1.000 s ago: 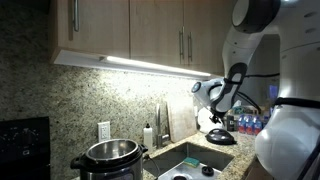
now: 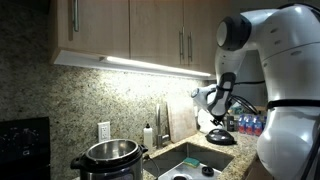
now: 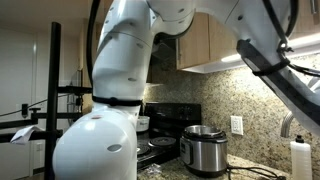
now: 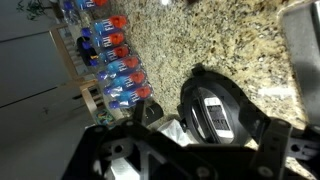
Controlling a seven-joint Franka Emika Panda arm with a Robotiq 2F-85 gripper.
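Observation:
My gripper is open, its dark fingers spread apart at the bottom of the wrist view. On the counter, a round black lid or pan [image 4: 236, 107] lies in front of and partly beneath the fingers; a silvery, label-like patch shows in its middle. The same black item [image 2: 221, 137] appears on the far right of the counter in exterior view 1, below the end of the arm. Nothing can be seen held between the fingers. Part of the black item is hidden behind the gripper.
Bottles with red caps [image 4: 125, 66] stand in a row beside the black item. A sink [image 2: 190, 157] lies left of it. Further left are a soap bottle [image 2: 148, 136], a faucet and a steel pressure cooker [image 2: 112, 157]. Cabinets [image 2: 150, 30] hang overhead.
The arm has shifted slightly at the far right over the last second. The black item and the other counter objects look unmoved.

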